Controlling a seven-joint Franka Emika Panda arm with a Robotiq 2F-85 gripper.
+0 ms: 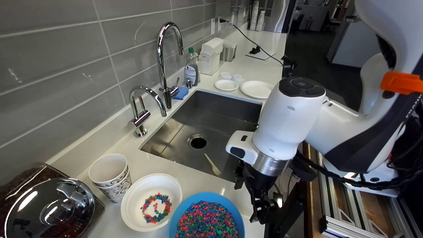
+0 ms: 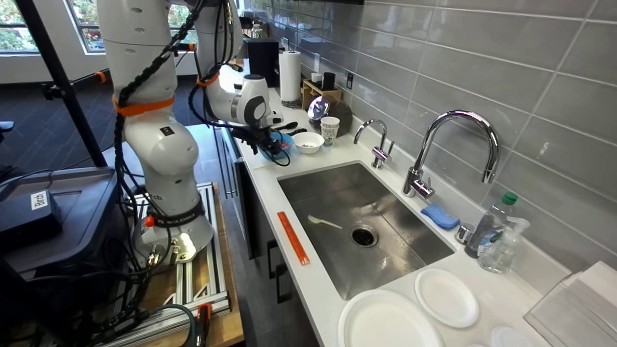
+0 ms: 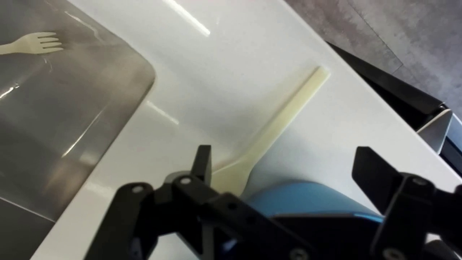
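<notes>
In the wrist view my gripper is open, its two black fingers wide apart with nothing held. A pale utensil point(image 3: 283, 119) lies on the white counter below, its handle showing between the fingers; its broad end is partly hidden by the left finger. The blue bowl point(image 3: 309, 197) shows at the bottom, partly covered by the gripper. From exterior view 1, the gripper point(image 1: 263, 210) hangs over the counter's front edge, right of that bowl, which is full of small coloured pieces point(image 1: 206, 222). Beside it, a white bowl point(image 1: 133, 198) contains fewer pieces.
A pale fork point(image 1: 212, 164) lies in the steel sink point(image 1: 178, 148). Patterned cups point(image 1: 111, 174) and a lidded glass jar point(image 1: 49, 214) stand left of the bowls. An orange strip point(image 2: 293, 238) rests along the front counter edge, with white plates point(image 2: 384, 324) past the sink.
</notes>
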